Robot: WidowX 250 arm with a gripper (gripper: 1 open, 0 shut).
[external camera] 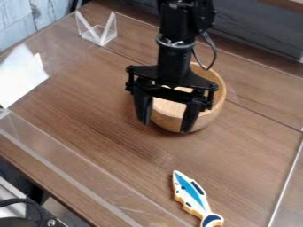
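Note:
My black gripper [168, 108] is open, its two fingers spread over the near part of a round light wooden bowl [206, 108] in the middle of the table; whether they touch the bowl is unclear. A white and blue fish-shaped object with a yellowish edge [197, 199] lies on the table at the front right, apart from the bowl.
A clear plastic stand [97, 28] sits at the back left, and a white sheet [17, 75] lies at the left edge. The wooden table [89, 115] is bare left of the bowl. Black cables show at the bottom left corner.

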